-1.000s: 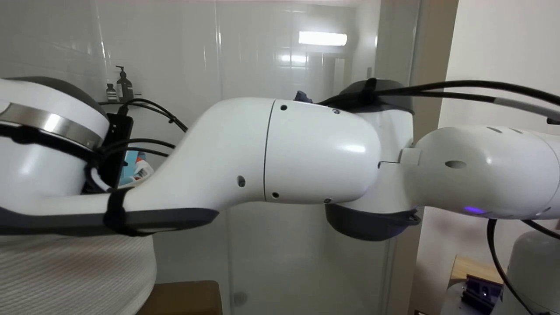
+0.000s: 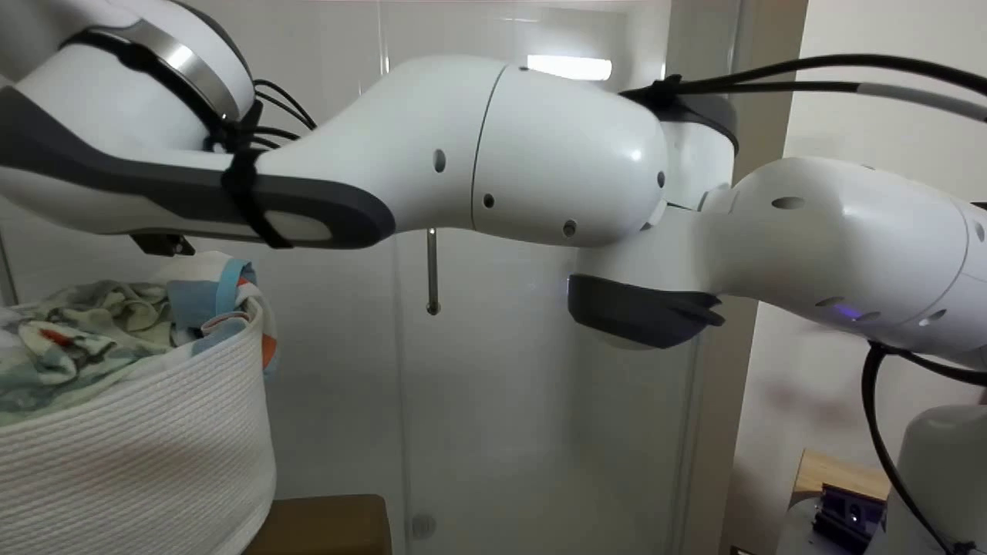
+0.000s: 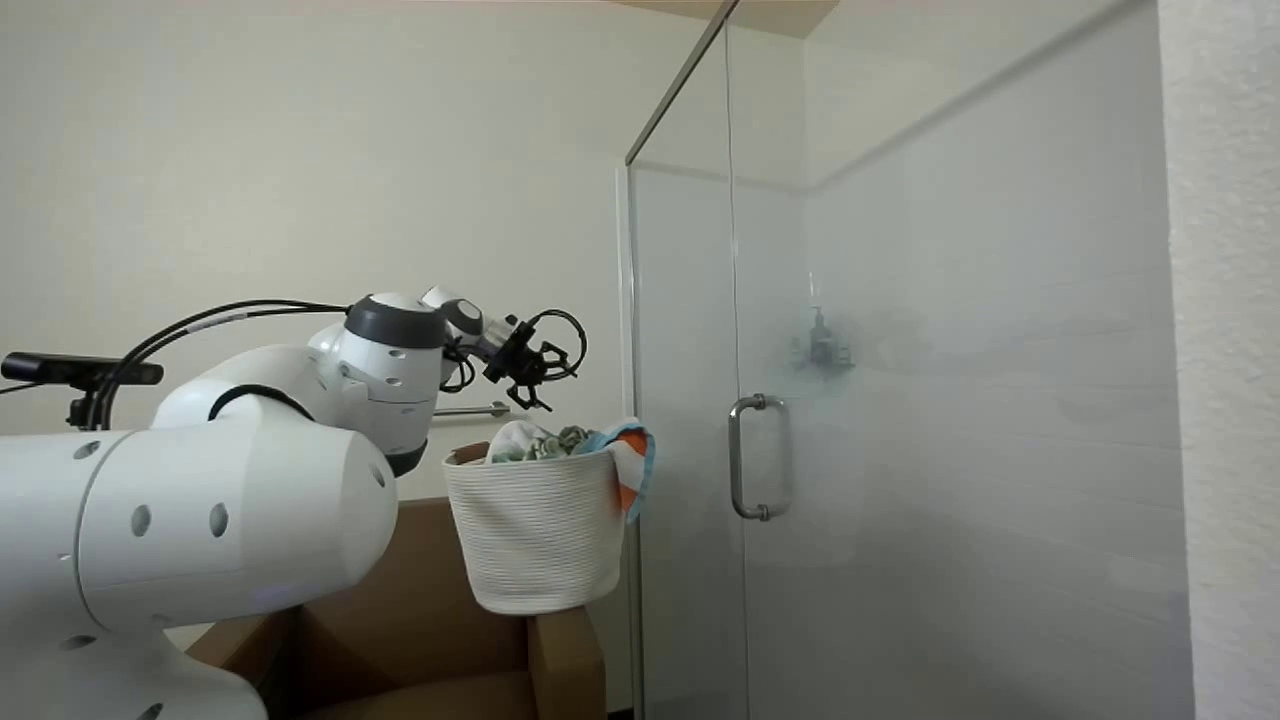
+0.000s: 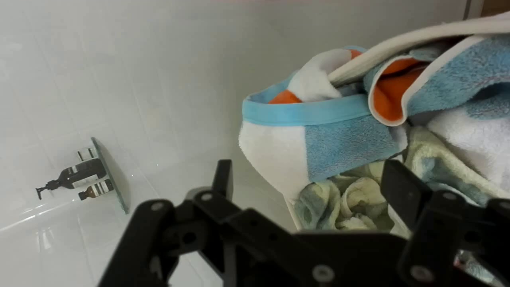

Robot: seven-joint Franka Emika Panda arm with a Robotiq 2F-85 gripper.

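My gripper (image 3: pixel 539 398) hangs above a white woven basket (image 3: pixel 536 540), tilted down toward it. In the wrist view the two black fingers (image 4: pixel 222 177) stand wide apart, with no cloth gripped between them. Beyond the gap lies a towel (image 4: pixel 342 143) in blue, white and orange, draped over the basket's rim. Greenish crumpled cloths (image 4: pixel 351 201) fill the basket next to it, partly hidden by the right finger. Exterior view 1 shows the basket (image 2: pixel 139 453) at the left with the cloths (image 2: pixel 102 324) heaped at its top; the gripper's fingers are out of sight there.
A brown armchair (image 3: pixel 414 588) stands beneath and beside the basket. To its right is a glass shower door (image 3: pixel 684 480) with a metal handle (image 3: pixel 738 456). Dark bottles (image 4: pixel 86 173) sit on a shelf inside the shower. Open air surrounds the gripper above the basket.
The arm has risen in exterior view 1. The basket's top and its cloths, mostly hidden behind the arm before, now show below it, while the shower bottles are now hidden.
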